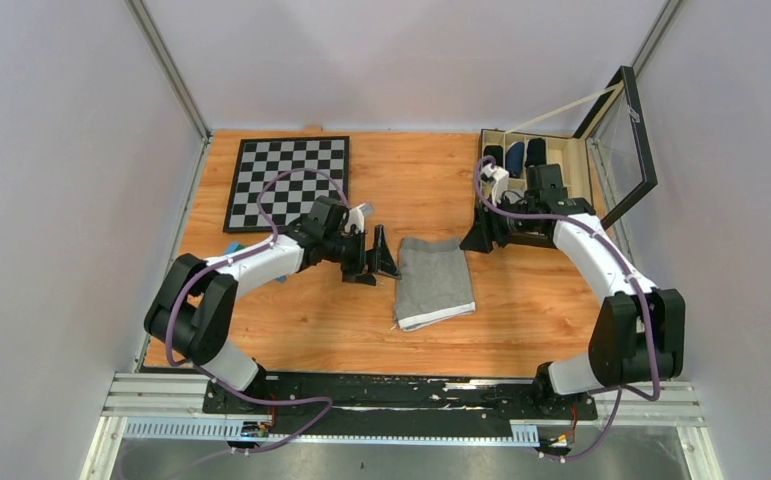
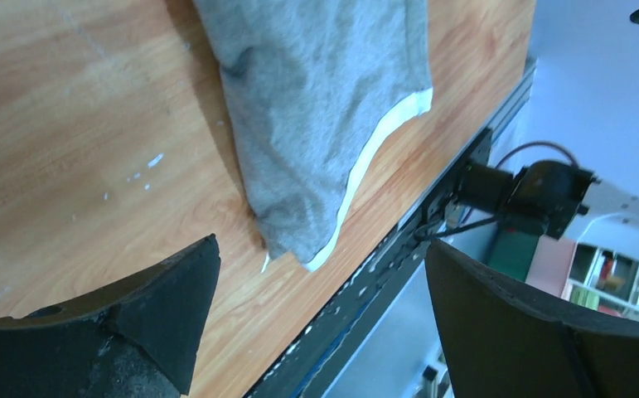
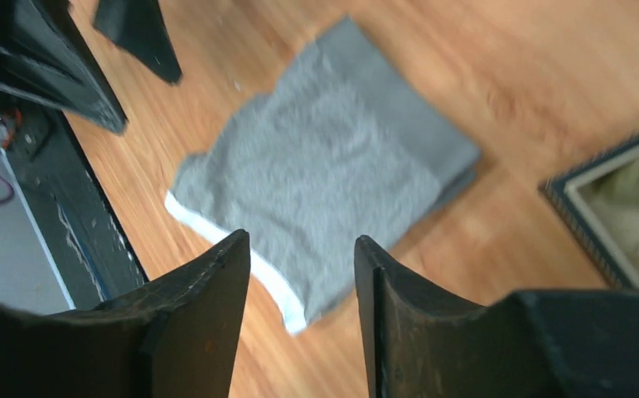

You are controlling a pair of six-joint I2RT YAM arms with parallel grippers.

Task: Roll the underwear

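Note:
The grey underwear (image 1: 434, 283) lies flat on the wooden table, folded into a rough rectangle with a white band along its front edge. My left gripper (image 1: 370, 262) is open just left of the cloth; its wrist view shows the underwear (image 2: 307, 149) beyond the two empty fingers. My right gripper (image 1: 486, 232) is open near the cloth's back right corner, with the underwear (image 3: 324, 174) below it in the right wrist view and nothing between its fingers.
A divided box (image 1: 566, 160) with dark rolled items and a raised lid stands at the back right. A checkerboard (image 1: 266, 165) lies at the back left. Bare table surrounds the cloth in front.

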